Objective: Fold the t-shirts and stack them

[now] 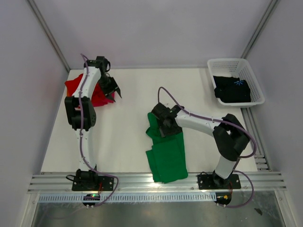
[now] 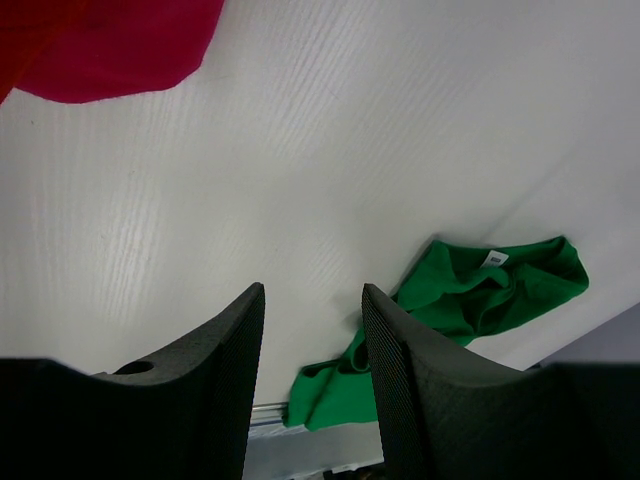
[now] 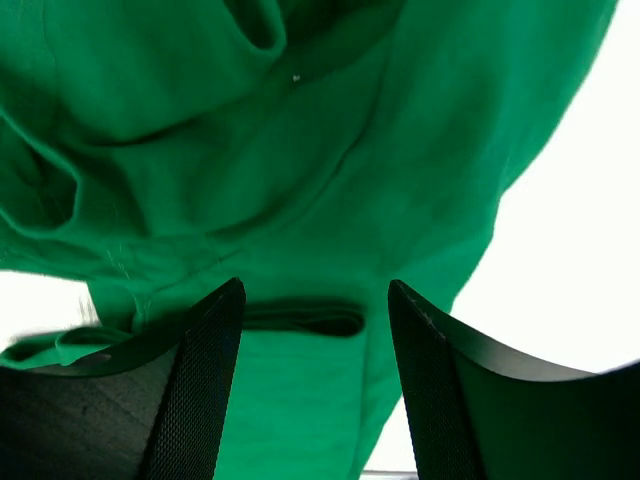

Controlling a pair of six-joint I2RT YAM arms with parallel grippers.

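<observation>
A green t-shirt (image 1: 168,158) lies partly spread out at the front middle of the table, its far end rumpled and its near end past the front edge. My right gripper stands open over it, with green cloth below and nothing held. At the back left, red cloth (image 1: 99,98) lies in a pile, partly hidden under the left arm. Over that pile's right side is my left gripper, its fingers apart and nothing between them; the left wrist view also shows the green t-shirt (image 2: 440,290) beyond the fingertips.
A white basket (image 1: 258,90) with dark folded cloth (image 1: 232,89) inside stands at the back right corner. Bare white table (image 1: 125,137) lies between the red pile and the green t-shirt.
</observation>
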